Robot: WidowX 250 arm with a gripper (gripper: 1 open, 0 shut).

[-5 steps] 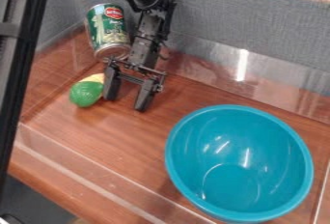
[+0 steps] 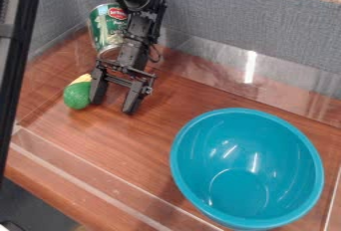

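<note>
My gripper [image 2: 115, 94] stands open low over the wooden floor at the left, its fingers pointing down, just right of a small green object [image 2: 78, 95] with a pale yellow part at its top. The left finger is very close to that object; whether they touch I cannot tell. Behind the gripper a green labelled can [image 2: 107, 24] stands near the back wall, partly hidden by the arm. A large teal bowl [image 2: 246, 175] sits empty at the front right.
Grey padded walls [image 2: 240, 26] bound the back and left, with a clear strip along their foot. The wooden floor [image 2: 140, 150] between the green object and the bowl is clear. A dark link of my own arm runs down the left edge.
My gripper has shifted left toward the green object. The green object looks slightly moved or turned. The bowl has not moved.
</note>
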